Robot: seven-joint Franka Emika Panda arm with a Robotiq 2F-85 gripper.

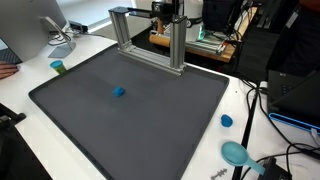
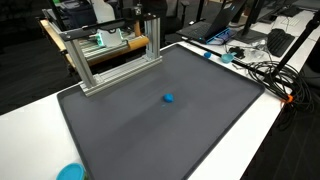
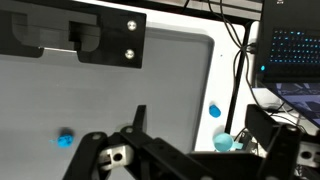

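Note:
My gripper is open in the wrist view, its two dark fingers wide apart with nothing held between them. A small blue object (image 1: 119, 91) lies on the dark grey board, well away from the fingers; the wrist view has this blue object (image 3: 65, 138) at lower left. On the white table beside the board is a second blue piece (image 1: 227, 121). Close to it rests a turquoise round item (image 1: 237, 155), partly covered by a finger in the wrist view. A blue-topped green container (image 1: 58, 67) stands by the board's opposite side.
A metal frame (image 2: 120, 72) rises along one edge of the grey board (image 2: 150, 135). Black cables (image 2: 275, 75) and a laptop (image 3: 293, 55) lie near the turquoise item. Most of the board is bare.

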